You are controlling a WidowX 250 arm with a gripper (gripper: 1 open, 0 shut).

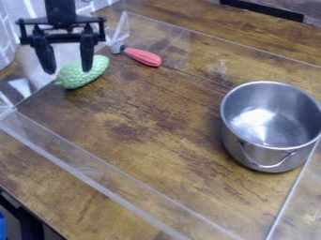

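My black gripper point(68, 56) is at the upper left, open, its fingers pointing down above a green oblong object point(84, 80) with a pale textured surface that lies on the wooden table. I cannot tell whether the fingers touch it. Just right of it lies a pink-red implement point(143, 56) with a pale end. A large steel pot point(269, 122) stands at the right.
Transparent strips or walls border the work area on the wooden table point(150, 141). Crumpled pale material lies at the left edge behind the gripper. The middle and lower table are clear.
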